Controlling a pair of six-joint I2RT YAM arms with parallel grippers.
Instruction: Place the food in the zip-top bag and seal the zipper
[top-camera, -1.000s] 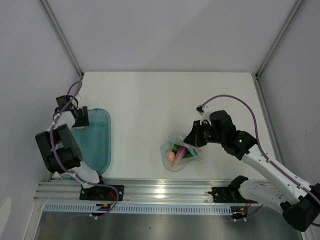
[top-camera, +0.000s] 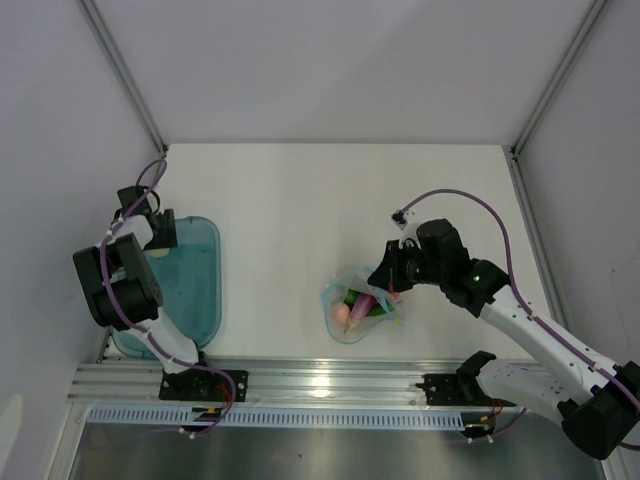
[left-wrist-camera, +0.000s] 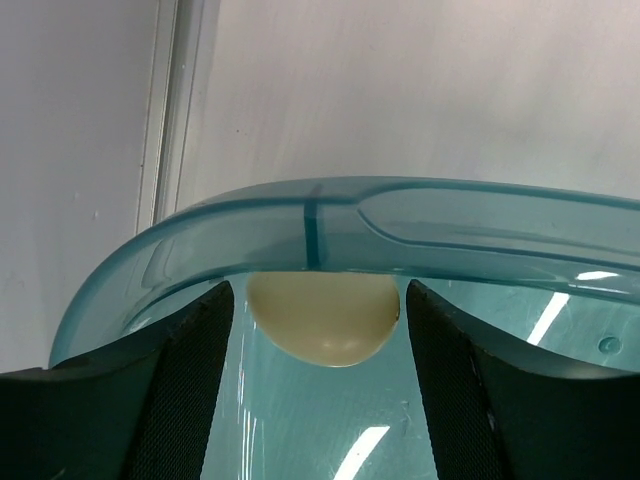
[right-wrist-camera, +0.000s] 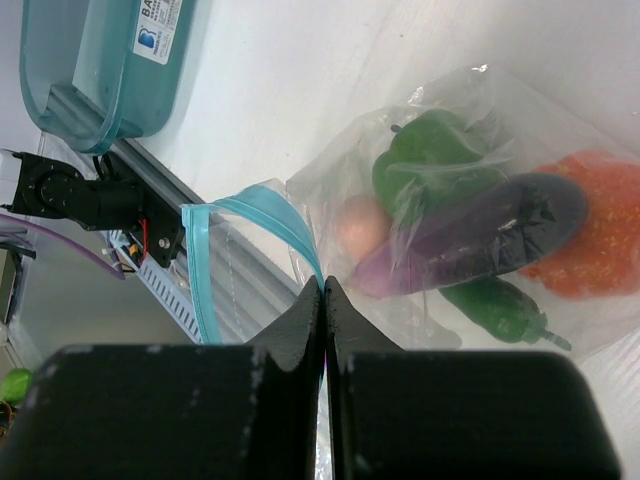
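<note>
A teal bin (top-camera: 185, 300) sits at the table's left. In the left wrist view a pale yellow rounded food piece (left-wrist-camera: 323, 315) lies inside it against the far wall, between the fingers of my open left gripper. Near the table's front middle, a clear zip bag (top-camera: 344, 330) holds an eggplant (right-wrist-camera: 470, 232), green peppers (right-wrist-camera: 430, 150), an egg-like piece (right-wrist-camera: 362, 226) and an orange-red piece (right-wrist-camera: 590, 225). My right gripper is shut at the bag's blue zipper edge (right-wrist-camera: 272, 215).
The white table (top-camera: 300, 200) is clear across its middle and back. A metal rail (top-camera: 320, 370) runs along the front edge, and walls enclose the sides and back.
My left arm has shifted slightly toward the back at the bin's far end. The right arm and the bag look unchanged.
</note>
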